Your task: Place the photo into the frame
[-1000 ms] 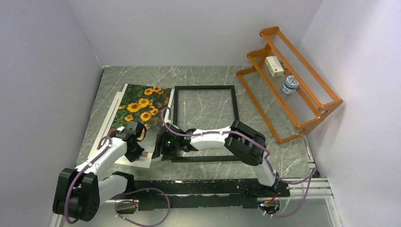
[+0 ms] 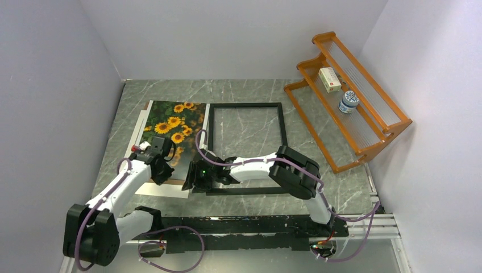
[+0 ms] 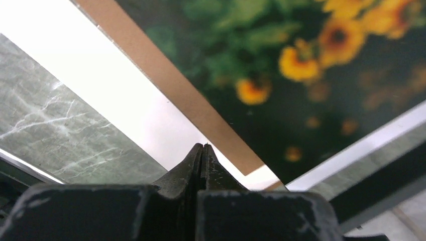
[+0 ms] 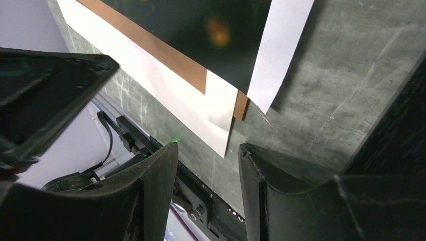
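Note:
The sunflower photo [image 2: 175,122] lies on the left of the table, over a brown board [image 3: 201,113] and a white sheet [image 2: 162,190]. These layers are not flush: brown and white strips stick out at the front, and a corner of the photo overhangs in the right wrist view. My left gripper is shut over the white sheet beside the brown edge, nothing visible between its tips. Just off the white sheet's front right corner, my right gripper has its fingers apart around an empty gap. The empty black frame [image 2: 283,125] lies right of the photo.
A wooden shelf [image 2: 342,128] with a small box [image 2: 329,79] and a jar [image 2: 349,102] stands at the right. My right arm crosses over the frame. Bare marble table [image 2: 250,89] shows behind the frame.
Over the last second the white sheet's front end shifted right and slightly back. My left gripper moved toward the back across the layers. The right arm looks still.

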